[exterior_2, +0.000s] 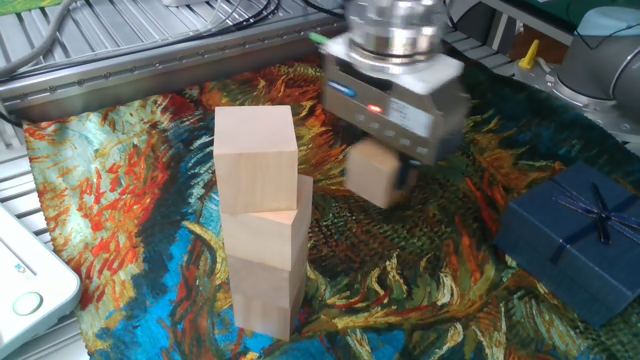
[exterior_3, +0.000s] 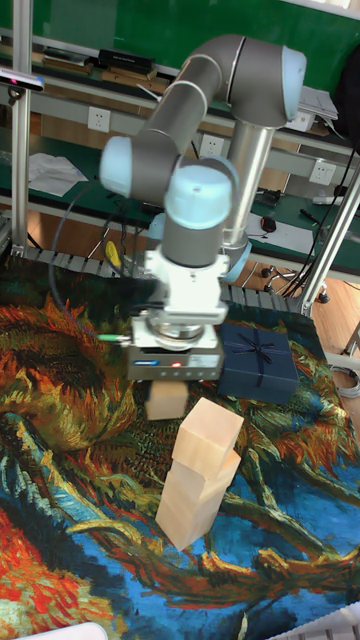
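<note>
My gripper (exterior_2: 380, 170) is shut on a pale wooden cube (exterior_2: 369, 175), holding it up off the cloth. One dark finger (exterior_2: 406, 177) shows against the cube's right side; the other is mostly hidden behind it. Left of the held cube in exterior view 2 rises a tower of similar wooden blocks (exterior_2: 262, 240). Its top block (exterior_2: 255, 160) sits turned and somewhat offset from the one below. In exterior view 3 the held cube (exterior_3: 167, 401) hangs under the gripper body, beside and behind the tower (exterior_3: 197, 485), with a gap between them.
A dark blue gift box (exterior_2: 570, 240) with a ribbon bow lies to the right on the patterned cloth (exterior_2: 400, 280). At the left edge is a white device (exterior_2: 30, 275). Bare cloth lies in front between tower and box.
</note>
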